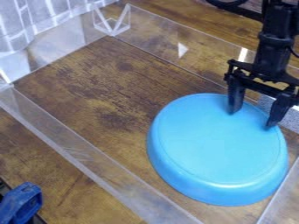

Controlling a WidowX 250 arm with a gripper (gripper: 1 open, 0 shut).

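My black gripper (254,101) hangs from the upper right, its two fingers pointing down at the far rim of a large round blue lid or disc (218,150). The fingers stand apart, one at the rim's top and one toward its right side; whether they touch or grip it is unclear.
A wooden board (100,87) fills the middle and left, bordered by clear plastic strips. A blue object (17,205) sits at the lower left corner. A white ribbed item is at the top left. Bare wood lies left of the disc.
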